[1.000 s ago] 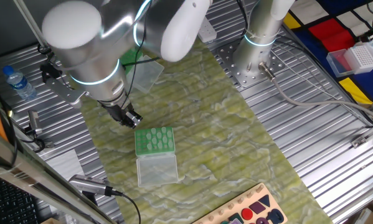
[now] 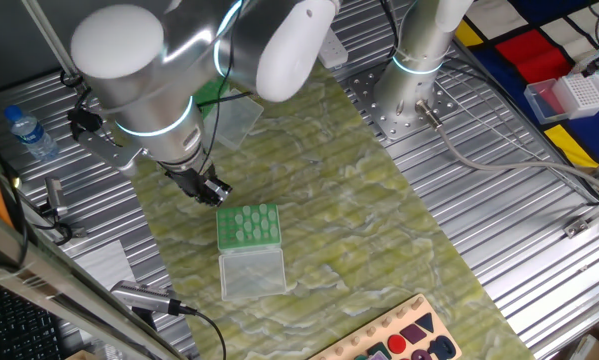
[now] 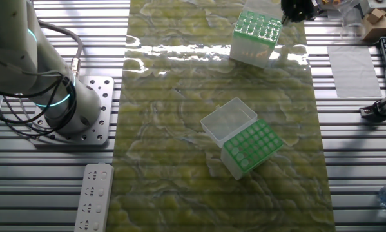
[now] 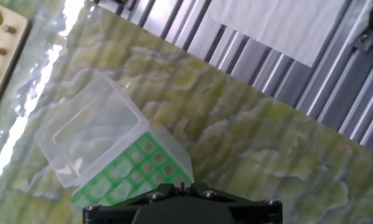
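A clear-walled tip box with a green rack [image 2: 249, 228] stands on the green marbled mat, several pale tips in its holes. Its translucent lid [image 2: 253, 274] lies folded open toward the front. My gripper [image 2: 218, 191] hovers just beyond the rack's back left corner. In the wrist view the black fingers [image 4: 167, 189] meet at the bottom centre, shut, with nothing visible between them. They overlap the near edge of the green rack [image 4: 147, 163]. A second green-rack box [image 3: 252, 145] with its lid [image 3: 229, 120] open sits farther back, partly hidden by my arm in exterior view 1.
A wooden shape board [image 2: 399, 335] lies at the mat's front edge. A water bottle [image 2: 31, 133] stands to the left, and a power strip [image 3: 93, 196] lies near the arm's base. Most of the mat's right half is clear.
My gripper has shifted only very slightly near the rack's back left corner. Both boxes and their lids are where they were.
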